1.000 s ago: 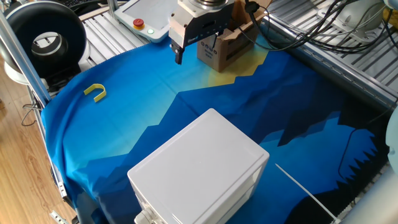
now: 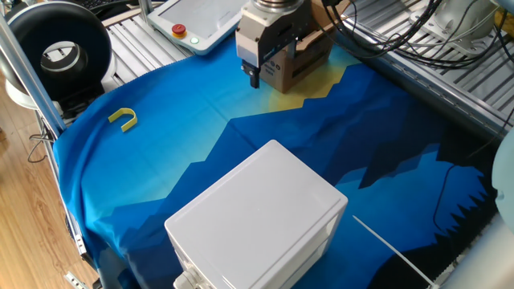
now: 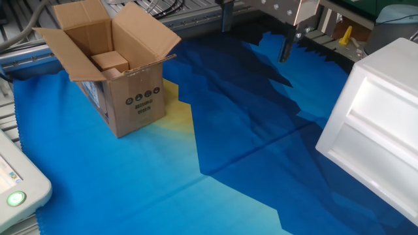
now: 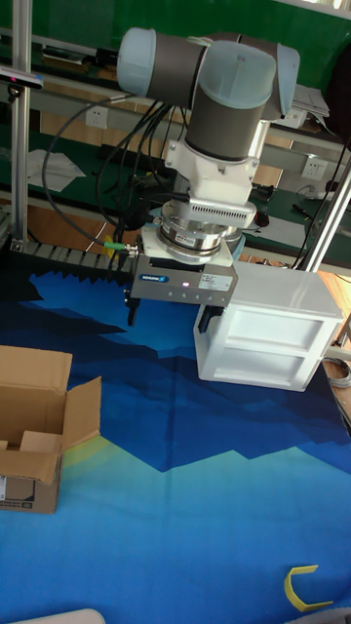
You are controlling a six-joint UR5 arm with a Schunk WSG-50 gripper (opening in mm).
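In exterior view 3 my gripper (image 4: 166,317) hangs above the blue cloth, its two fingers wide apart and nothing visible between them. The same open gripper (image 3: 256,36) shows at the top of exterior view 2, right of the open cardboard box (image 3: 134,104). Inside that box lies a smaller brown carton (image 3: 110,62). A white drawer box (image 2: 257,213) stands on the cloth near the front of exterior view 1. Toward the left there, a yellow curved strip (image 2: 128,124) lies flat. From this side the gripper covers part of the cardboard box (image 2: 277,76).
A tablet-like pendant (image 2: 201,24) with a red button rests at the table's back edge. Dark cables (image 2: 377,48) hang near the arm. A thin white rod (image 2: 393,250) lies right of the drawer box. The middle of the cloth (image 2: 185,120) is clear.
In exterior view 1 my gripper has shifted to the right and turned somewhat, and it now covers more of the cardboard box. The box, drawer box and yellow strip have stayed put.
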